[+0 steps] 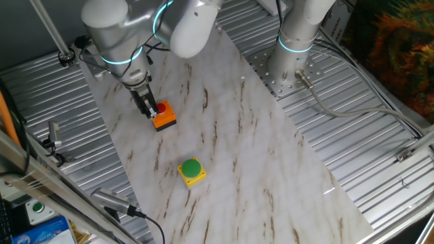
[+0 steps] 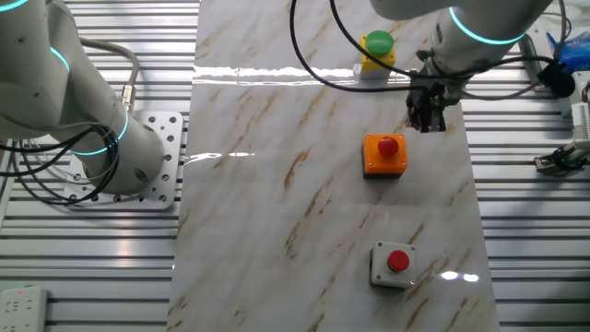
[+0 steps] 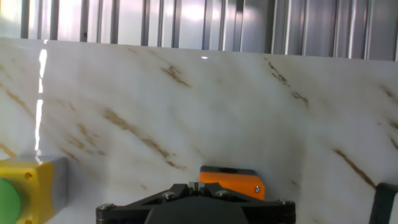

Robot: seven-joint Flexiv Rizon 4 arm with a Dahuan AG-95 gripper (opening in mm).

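My gripper (image 1: 151,115) hangs beside the orange box (image 1: 165,121) with a red button (image 1: 161,107). In exterior view 2 the gripper (image 2: 426,127) appears up and to the right of that orange box (image 2: 383,167), apart from its red button (image 2: 388,147). The wrist view shows the fingers drawn together at the gripper, with nothing visible between them. Behind them, part of the orange box (image 3: 233,182) shows; its button is hidden there. A yellow box (image 1: 194,179) with a green button (image 1: 191,167) stands farther along the table.
A light grey box (image 2: 381,266) with a red button (image 2: 398,261) stands on the marble board (image 2: 267,240); the arm hides it in exterior view 1. The base of my arm (image 1: 288,64) rises beside the board. Cables (image 2: 369,88) loop near the gripper. Much of the board is bare.
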